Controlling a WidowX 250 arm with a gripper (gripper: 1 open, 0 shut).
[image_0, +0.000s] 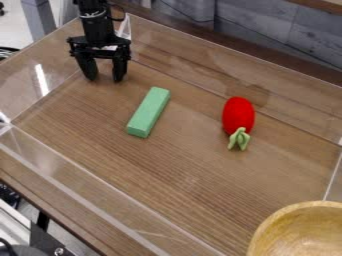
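Observation:
My gripper (99, 52) is at the upper left of the camera view, low over the wooden table (187, 190), a dark shape with its fingers pointing down. It stands open. Nothing lies between its fingers. A green block (147, 112) lies near the middle of the table, and a red vegetable (238, 118) with a green top lies to its right.
A yellow bowl (301, 235) sits at the bottom right corner, partly cut off. The lower middle and lower left of the table are clear.

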